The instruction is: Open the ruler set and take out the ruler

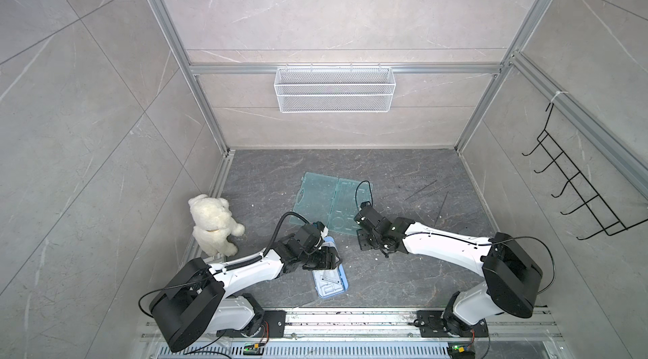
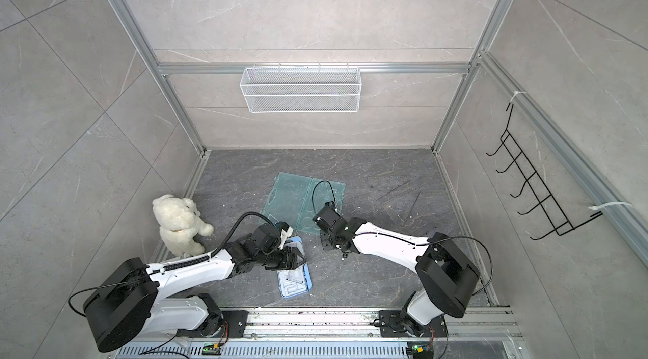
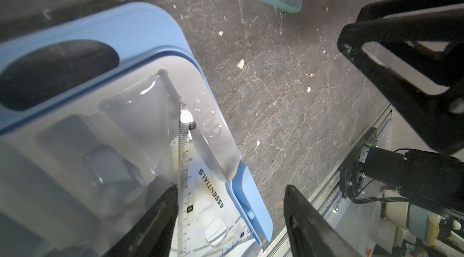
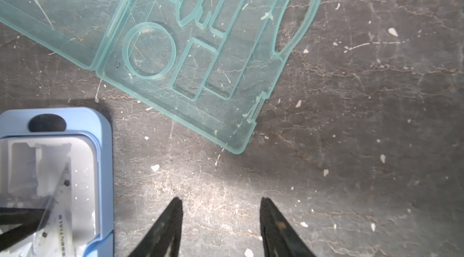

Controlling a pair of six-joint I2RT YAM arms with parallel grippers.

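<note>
The blue ruler set case [image 1: 340, 276], with a clear inner tray [image 3: 120, 131] and printed rulers [image 3: 207, 189], lies on the floor at the front centre. My left gripper is over its side edge and latch, fingers apart; whether they grip it is unclear. An open teal translucent case [image 4: 193, 121] lies behind it, empty. My right gripper hangs open right of the blue case, near the teal one, nothing between its fingers.
A white teddy bear [image 1: 212, 224] sits at the left wall. A wire basket [image 1: 334, 88] hangs on the back wall, a black hook rack [image 1: 573, 183] on the right wall. The right rear floor is clear.
</note>
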